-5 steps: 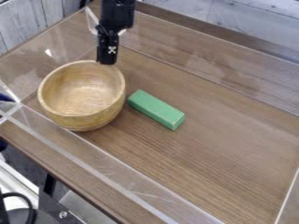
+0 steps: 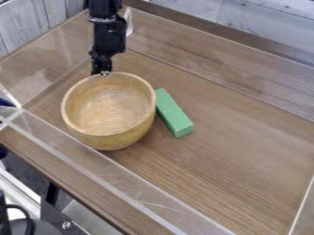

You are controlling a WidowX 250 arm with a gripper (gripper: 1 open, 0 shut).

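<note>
A wide wooden bowl (image 2: 108,124) sits on the brown table (image 2: 233,165) at centre left. My black gripper (image 2: 103,73) is at the bowl's far rim, pointing down, with its fingertips at the rim; it looks shut, and whether it touches the rim is hard to tell. A green rectangular block (image 2: 174,112) lies just to the right of the bowl.
The right half and back of the table are clear. Pale walls run along the back and upper left. The table's near left edge has a clear strip, with dark objects below it.
My gripper has moved down to the bowl's rim. The bowl has shifted right, beside the block.
</note>
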